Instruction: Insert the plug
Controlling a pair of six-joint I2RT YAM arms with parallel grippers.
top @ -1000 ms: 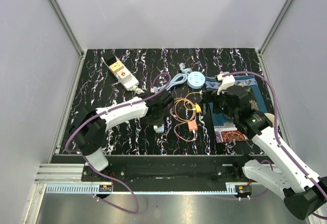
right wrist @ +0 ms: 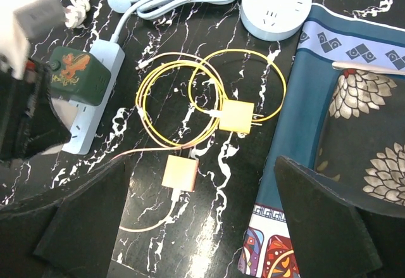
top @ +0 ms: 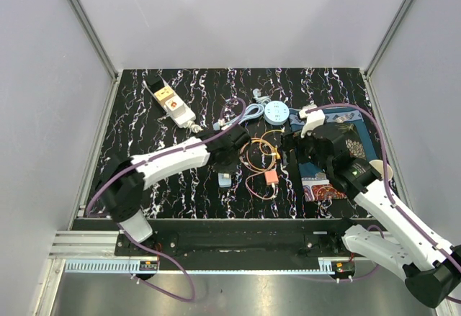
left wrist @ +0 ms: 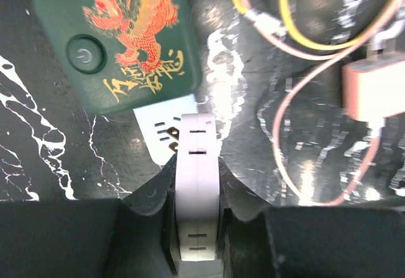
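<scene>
My left gripper is shut on a white plug (left wrist: 197, 170), held above a white power strip (left wrist: 152, 132) with empty sockets. A green adapter with a red eagle sits on that strip, which in the right wrist view (right wrist: 85, 129) has a light blue cord at its far end. The plug's prongs are hidden; I cannot tell whether it touches the strip. My right gripper stands open over the cables to the right.
Cable loops with a yellow block (right wrist: 236, 116) and an orange block (right wrist: 180, 174) lie right of the strip. A round socket unit (right wrist: 275, 2), a blue mat (right wrist: 278, 157) and another strip (top: 173, 104) are around them.
The left arm has shifted slightly over the last second. The right arm has shifted only slightly.
</scene>
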